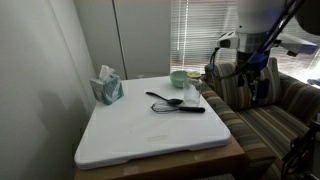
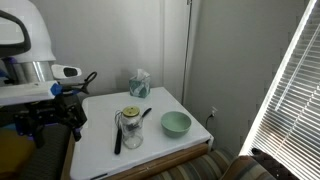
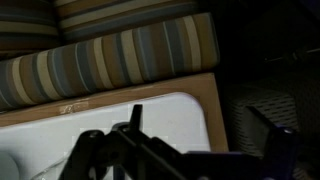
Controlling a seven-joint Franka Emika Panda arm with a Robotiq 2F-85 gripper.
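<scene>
My gripper is open and empty, held in the air beyond the table's edge. In the wrist view its two dark fingers stand wide apart over the corner of the white tabletop. A clear jar with a yellow top stands on the table. Close to the jar lie a black-handled whisk and a black spoon. Toward the far end sits a green bowl. A tissue box rests along the table's other side. None of these touches the gripper.
A striped couch runs alongside the table, below the arm. The near part of the white tabletop is bare. A wall borders the table on the tissue-box side.
</scene>
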